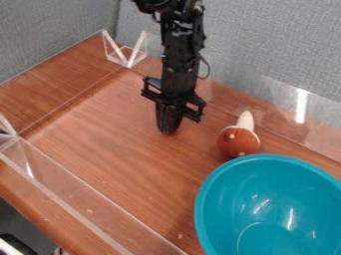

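Observation:
The black arm hangs down from the top centre, and its gripper is low over the wooden table, fingertips drawn together, with nothing visible between them. To the right of it a red, rounded object with a white pointed top rests on the table, apart from the gripper.
A large blue bowl fills the lower right. Clear plastic edging runs along the left and back of the table, with white brackets at the upper left. The middle and left of the table are clear.

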